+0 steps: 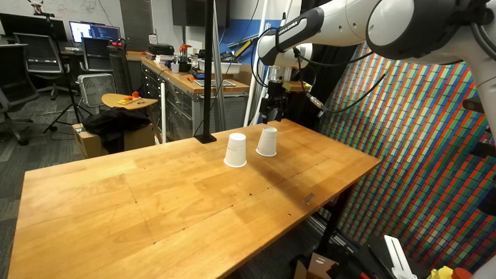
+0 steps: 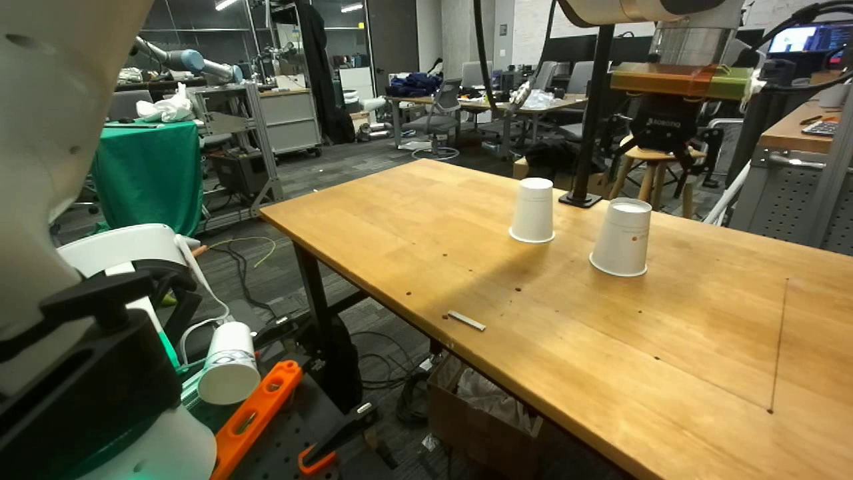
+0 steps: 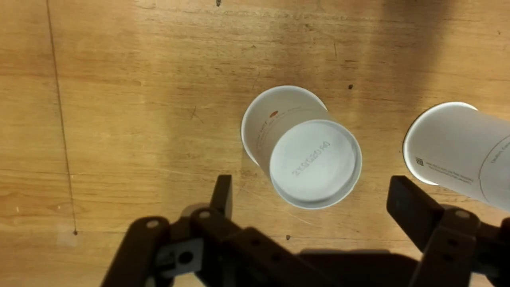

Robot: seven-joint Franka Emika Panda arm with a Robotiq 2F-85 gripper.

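Two white paper cups stand upside down on the wooden table, a short gap between them. One cup (image 1: 235, 150) bears a small orange mark, visible on the cup (image 2: 622, 240) in exterior view 2 and on the central cup (image 3: 313, 162) in the wrist view. The other cup (image 1: 267, 142) is partly cut off at the right of the wrist view, where its side (image 3: 454, 148) shows. My gripper is open above the cups, pointing down. From the wrist, the marked cup's base appears between the spread fingers, with nothing gripped.
A black post (image 1: 205, 138) rises from the table's edge close to the cups. A small flat metal strip (image 2: 466, 321) lies near the opposite edge. Much of the tabletop (image 1: 116, 204) is bare.
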